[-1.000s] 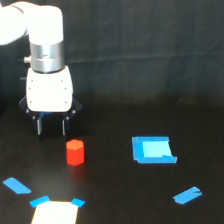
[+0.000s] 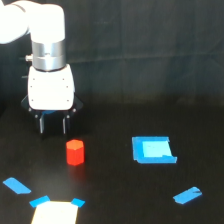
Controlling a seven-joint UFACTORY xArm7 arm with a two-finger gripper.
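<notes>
A red block stands on the dark table, left of the middle in the camera view. Behind and a little to the left of it, my gripper points downward from the white arm. Its two dark fingers are spread apart, with nothing visible between them. A gap shows between the fingers and the block.
A light blue square edged with blue tape lies on the right. Blue tape strips mark the table at the left front and right front. A pale square is at the front edge. Dark table is clear between block and blue square.
My gripper has shifted slightly to the right. The red block and the taped squares have stayed where they were.
</notes>
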